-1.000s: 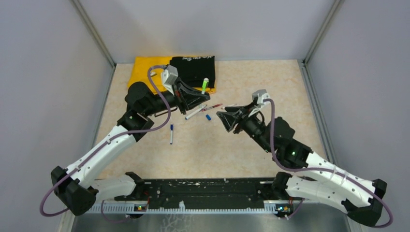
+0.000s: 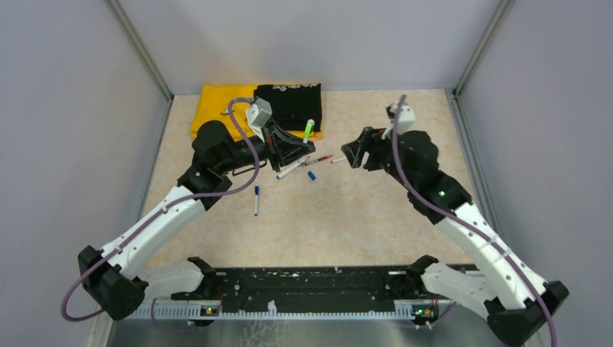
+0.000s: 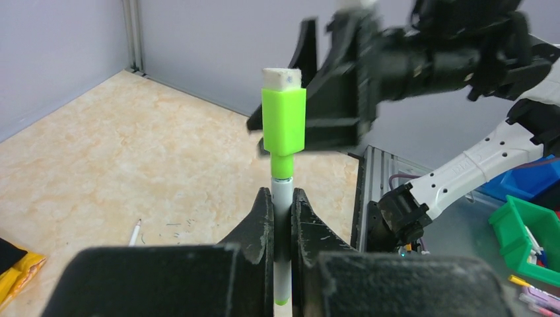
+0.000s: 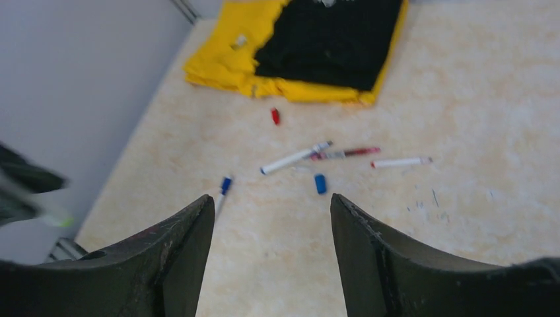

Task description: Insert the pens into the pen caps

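Note:
My left gripper is shut on the white barrel of a green marker (image 3: pixel 282 122), which stands upright in the left wrist view. Its wider green upper part ends in a white block. Behind the marker in that view, blurred, hovers my right gripper (image 2: pixel 352 155); it is open, and its gap is empty in the right wrist view. On the table lie a blue cap (image 4: pixel 321 184), a small red cap (image 4: pixel 275 116), a thick white pen (image 4: pixel 287 160), a red pen (image 4: pixel 345 153), a thin white pen (image 4: pixel 401 162) and a blue-topped pen (image 2: pixel 256 202).
Folded yellow cloth (image 2: pixel 214 103) and black cloth (image 2: pixel 300 105) lie at the back left. Free table (image 2: pixel 347 224) spreads across the front and right. A green bin (image 3: pixel 528 241) with small items stands beyond the table edge in the left wrist view.
The right arm has swung its gripper about, turning it over the middle right of the table and moving away from the front. The left gripper has barely shifted, keeping the green marker.

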